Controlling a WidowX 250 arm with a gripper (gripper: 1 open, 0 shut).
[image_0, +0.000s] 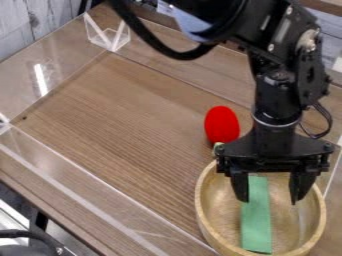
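Observation:
My black gripper hangs at the right of the view, its fingers reaching down into a tan bowl, apart from each other. A green bar lies in the bowl below and between the fingers; whether anything touches it is unclear. A red object lies behind the bowl to the left of the arm, with a small, mostly hidden light-green item just in front of it.
The wooden table is clear across the left and middle. A clear plastic holder stands at the back left. Clear edging and dark cables are at the lower left.

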